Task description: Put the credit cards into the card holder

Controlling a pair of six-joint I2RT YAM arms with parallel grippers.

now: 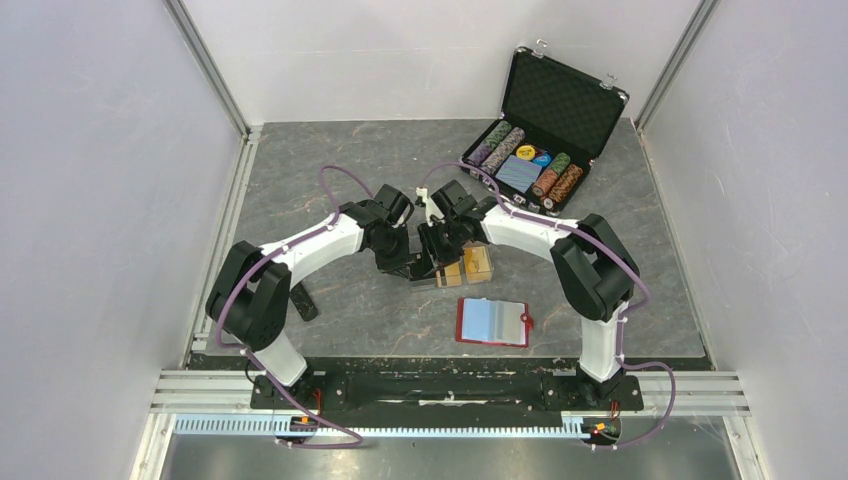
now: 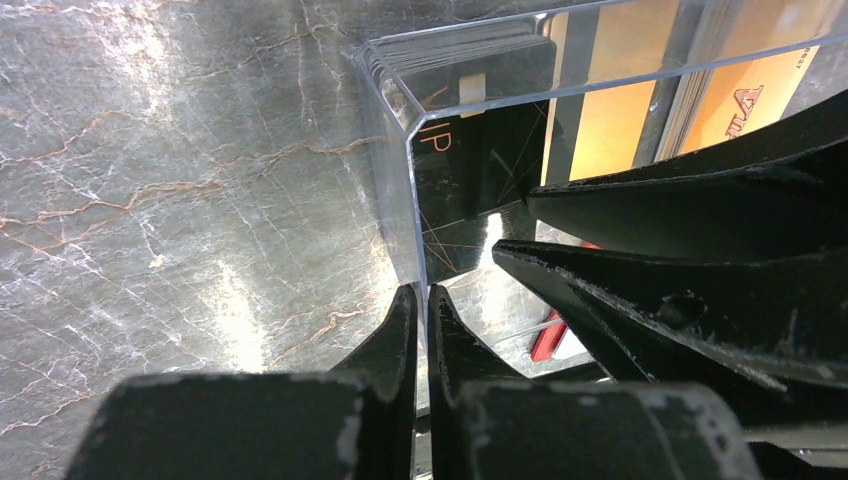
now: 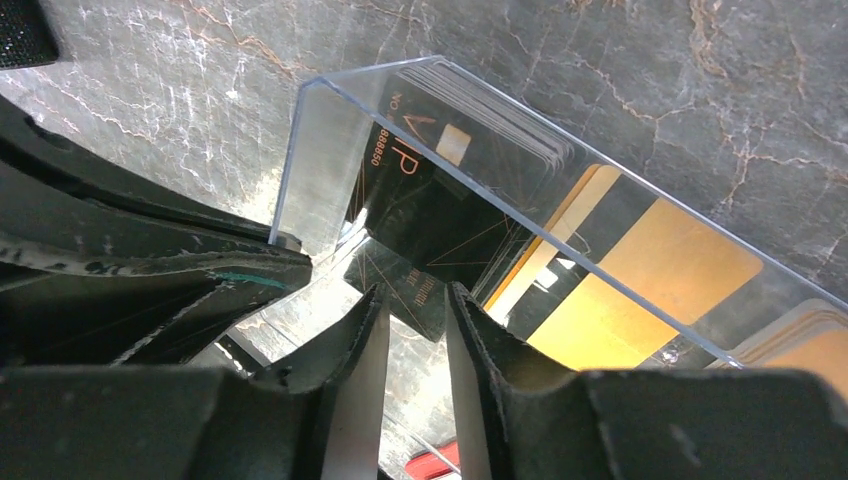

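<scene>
A clear acrylic card holder (image 2: 390, 170) holds black cards (image 3: 430, 210) in its end compartment and orange cards (image 3: 680, 255) beside them, seen in both wrist views. In the left wrist view my left gripper is shut on the holder's end corner. My right gripper is over the black cards, its fingertips a little apart, with nothing clearly visible between them; in the left wrist view its dark fingers point into that compartment.
A red-edged card case (image 1: 494, 321) lies in front of the holder. An open chip case (image 1: 525, 170) sits at the back right. A black object (image 1: 303, 302) lies at the left. The table's back left is clear.
</scene>
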